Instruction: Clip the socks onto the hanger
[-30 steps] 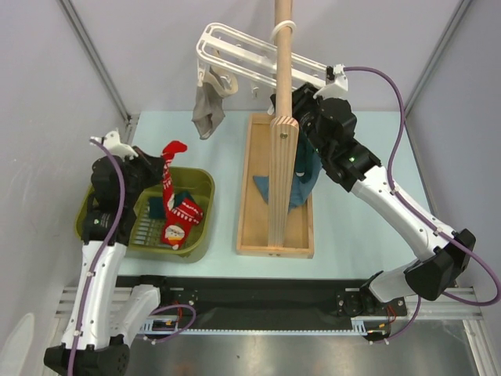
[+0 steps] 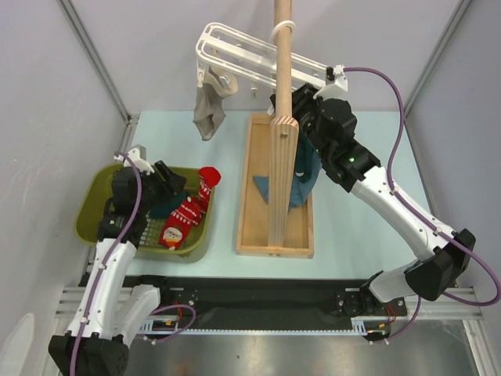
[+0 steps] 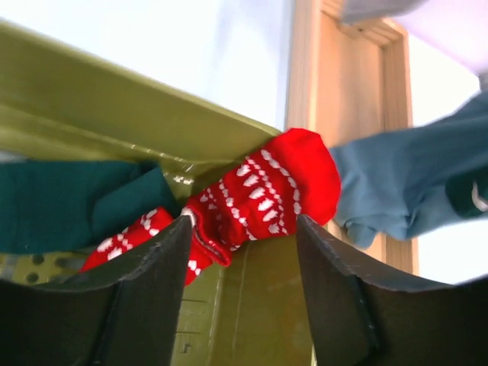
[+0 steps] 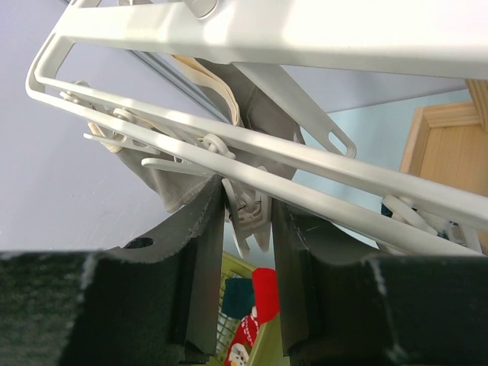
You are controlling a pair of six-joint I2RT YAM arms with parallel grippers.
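A red sock with white pattern (image 2: 182,220) lies in the green tub, its red toe (image 3: 314,177) resting up against the tub's right rim. My left gripper stands open above it, the sock beyond its fingertips and nothing held between them. Beside the red one, a dark teal sock (image 3: 76,200) is in the tub. On the white hanger (image 2: 239,56), a grey sock (image 2: 209,108) hangs at the left end. My right gripper is shut on a white clip (image 4: 247,210) under the hanger's bar. Blue-grey cloth (image 2: 304,176) hangs partly hidden behind the post.
The green tub (image 2: 88,205) stands at left, its walls around the socks. A wooden post (image 2: 282,180) rises from a wooden tray base (image 2: 245,223) at centre and carries the hanger. Pale blue table (image 2: 368,235) is bare at the right.
The red sock was pinched and lifted by my left gripper; now it is released, its toe lower at the tub's right rim. The left arm has shifted right. My right arm stays put.
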